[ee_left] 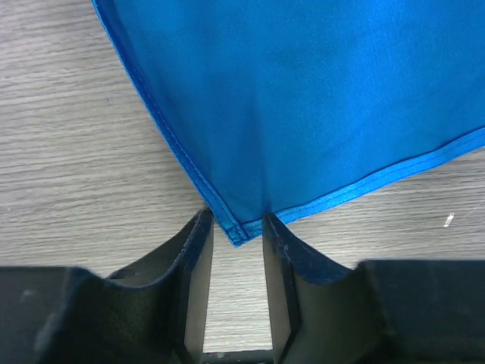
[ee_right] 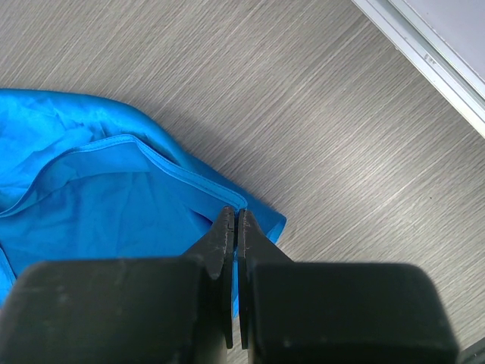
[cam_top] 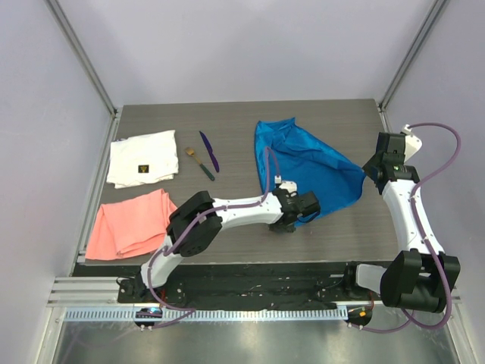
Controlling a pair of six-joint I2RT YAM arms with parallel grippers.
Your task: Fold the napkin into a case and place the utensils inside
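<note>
The blue napkin (cam_top: 311, 178) lies open on the table, with a folded-over, rumpled strip along its far edge. At its near corner, my left gripper is part open, with the hemmed napkin corner (ee_left: 236, 232) between the two fingers but not visibly pinched. My right gripper is shut at the napkin's right corner, and the hemmed edge (ee_right: 201, 182) runs into its fingertips. A gold-and-green fork or spoon (cam_top: 200, 164) and a purple knife (cam_top: 210, 152) lie side by side left of the napkin.
Lying separately at the left are a folded white cloth (cam_top: 142, 159) and a folded coral cloth (cam_top: 130, 226). White walls border the table. Bare wood (cam_top: 227, 121) shows between the utensils and the blue napkin, and at the far right.
</note>
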